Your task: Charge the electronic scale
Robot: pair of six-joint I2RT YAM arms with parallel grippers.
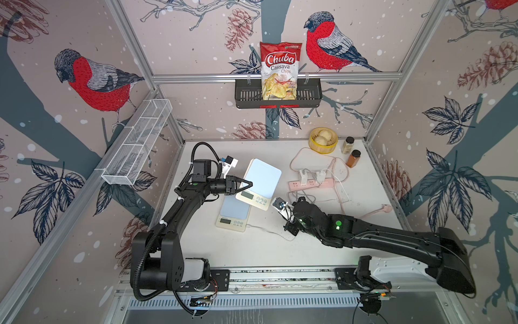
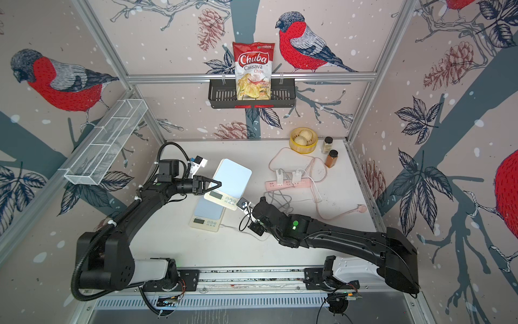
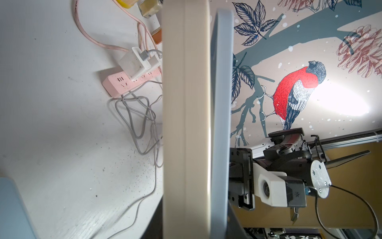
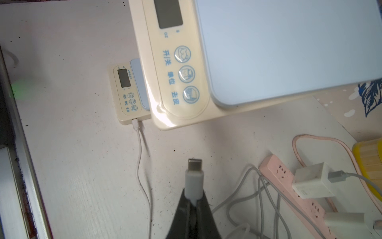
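Note:
A cream scale with a pale blue plate (image 1: 262,178) hangs above the table, my left gripper (image 1: 249,184) shut on its left edge. Seen edge-on, this scale (image 3: 186,119) fills the middle of the left wrist view. My right gripper is shut on a white USB-C plug (image 4: 194,181), its metal tip pointing at the raised scale and apart from it, below its lower edge in the right wrist view. On the table a second scale (image 4: 126,97) lies flat with a white cable plug (image 4: 135,124) in its edge. The raised scale's port cannot be made out.
A pink power strip (image 1: 311,184) with white adapters and tangled grey cable (image 4: 258,191) lies on the right. Behind it stand a yellow basket (image 1: 314,150) and two jars. Bare table lies in front of both arms.

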